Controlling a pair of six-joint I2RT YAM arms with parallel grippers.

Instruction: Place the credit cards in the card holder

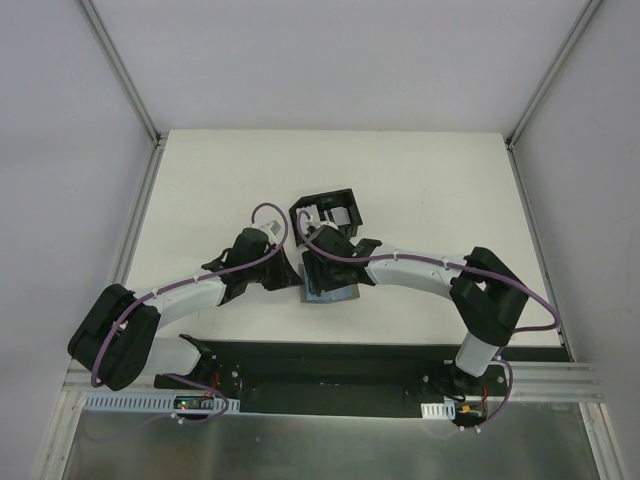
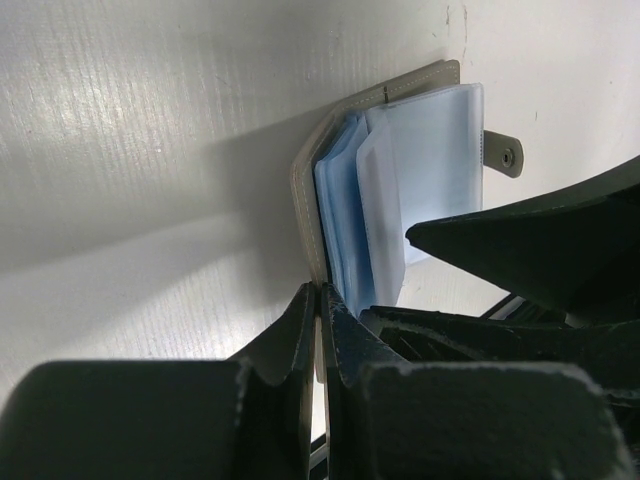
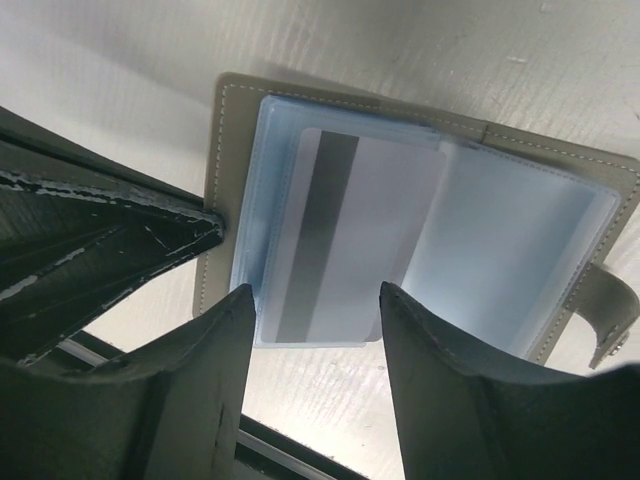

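Observation:
The card holder lies open on the white table, showing blue and clear sleeves. My left gripper is shut at its grey left edge; whether the edge is between the fingertips is unclear. In the right wrist view, a white card with a dark stripe lies flat at the holder's left sleeves; whether it is inside one is unclear. My right gripper hangs over that card, part open, its fingertips either side of the card's lower part.
A black tray with white cards stands just behind the holder. The table is clear at the back and sides.

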